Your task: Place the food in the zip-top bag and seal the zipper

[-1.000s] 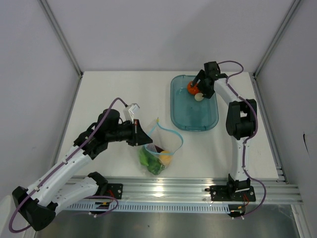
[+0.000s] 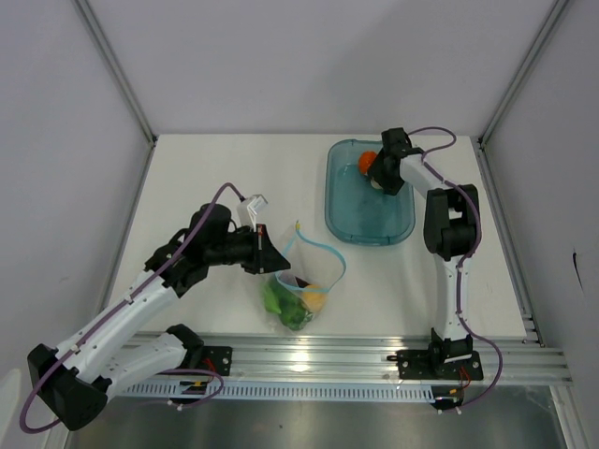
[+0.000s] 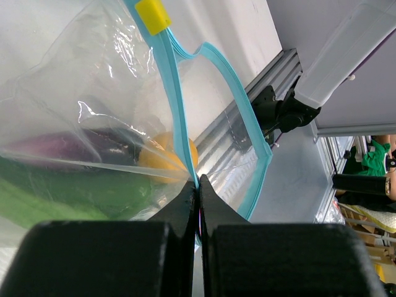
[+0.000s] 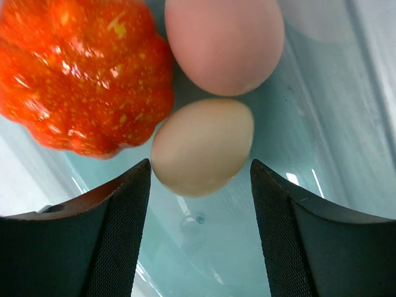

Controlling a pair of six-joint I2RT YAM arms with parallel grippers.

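The clear zip top bag point(image 2: 314, 267) stands with its blue-edged mouth spread, green, dark and yellow-orange food inside. At the rim of the mouth my left gripper is shut on the blue zipper strip point(image 3: 177, 117). Over the teal tray point(image 2: 360, 224), my right gripper is part open, its fingertips point(image 4: 141, 176) on either side of a pale egg-like food point(image 4: 203, 147). A small gap shows between that food and the right finger. A shiny orange-red food point(image 4: 86, 74) and a pinkish egg point(image 4: 224, 40) lie just beyond it in the tray.
The tray's front half is empty. Between bag and tray the white table point(image 2: 234, 168) is bare, as is its back left. A yellow slider point(image 3: 153, 15) sits on the bag's zipper.
My right gripper has come lower over the pale food, its fingers closing in around it. The tray has shifted slightly right. My left arm and the bag have barely moved.
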